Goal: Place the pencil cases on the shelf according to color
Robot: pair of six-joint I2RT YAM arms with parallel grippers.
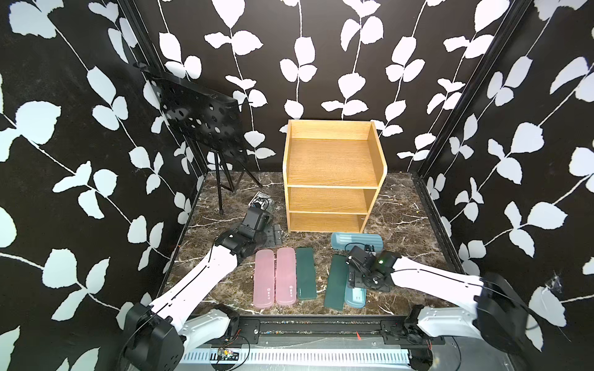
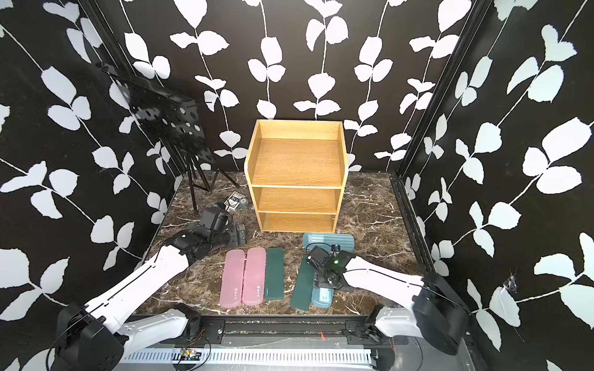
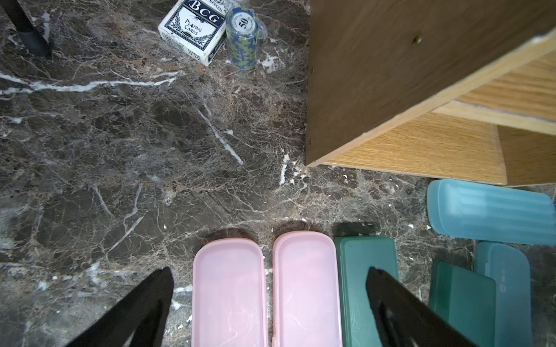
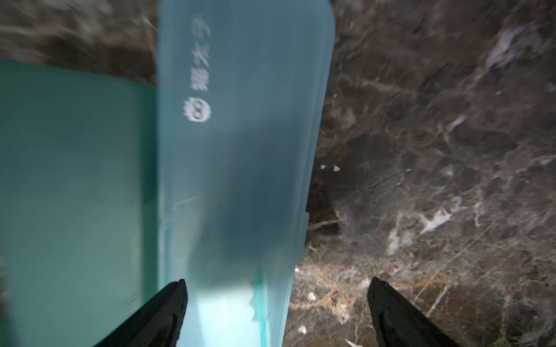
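Two pink pencil cases [image 1: 264, 278] [image 3: 304, 289] lie side by side at front middle, a dark green case [image 1: 305, 272] beside them, another green case [image 2: 302, 287] further right. A light blue case [image 4: 237, 150] lies upright-lengthwise under my right gripper, which is open and low over it. Another blue case [image 3: 492, 211] lies crosswise before the empty wooden shelf [image 1: 331, 160]. My left gripper is open, hovering left of the shelf above the pink cases' far ends.
A card box [image 3: 194, 23] and chip stack [image 3: 242, 37] lie left of the shelf. A black stand [image 1: 219, 185] is at back left. Bare tabletop surrounds the shelf's sides.
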